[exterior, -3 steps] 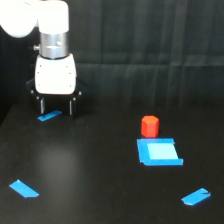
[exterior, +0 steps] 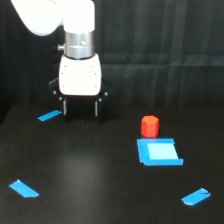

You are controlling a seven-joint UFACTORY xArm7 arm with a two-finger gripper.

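The white arm reaches down from the upper left, and its gripper (exterior: 81, 108) hangs over the back left of the black table. Its two thin dark fingers stand wide apart, open, with nothing between them. To its right, a red block (exterior: 150, 126) with angled sides rests on the table at the back edge of a blue-taped square. That square has a pale centre (exterior: 161, 151) and a blue border (exterior: 145, 155). Clear table lies between the block and my gripper.
Blue tape strips mark the table at the back left (exterior: 49, 115), front left (exterior: 23, 188) and front right (exterior: 196, 197). A dark curtain (exterior: 160, 60) hangs behind. The middle and front of the table (exterior: 95, 170) are bare.
My gripper has moved to the right, away from above the back left tape strip, and stays open. The red block and the taped square have not moved.
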